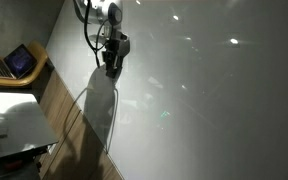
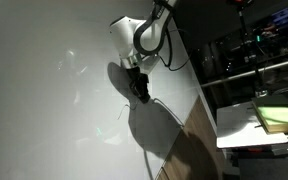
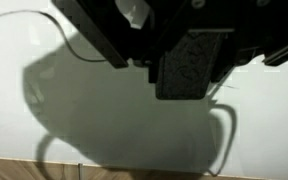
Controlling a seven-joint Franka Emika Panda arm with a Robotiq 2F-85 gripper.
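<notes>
In the wrist view my gripper is shut on a dark, textured block [image 3: 187, 85], which looks like a board eraser. Behind it spreads a large white board [image 3: 259, 125]; whether the block touches that surface I cannot tell. Exterior view 1 has the gripper [image 1: 111, 68] close to the board [image 1: 204, 90] near its upper left, the arm casting a long shadow below. From the other side, the gripper [image 2: 141, 92] again appears near the board [image 2: 54, 110]. A tiny greenish mark [image 1: 165, 114] shows on the surface.
A wooden strip [image 1: 66, 120] runs along the board's edge. Beyond it, a pale table [image 1: 22, 122] and a laptop [image 1: 21, 61] stand at the left. A green-edged item [image 2: 281, 115] lies on the table at the right of exterior view 2. Most of the board is clear.
</notes>
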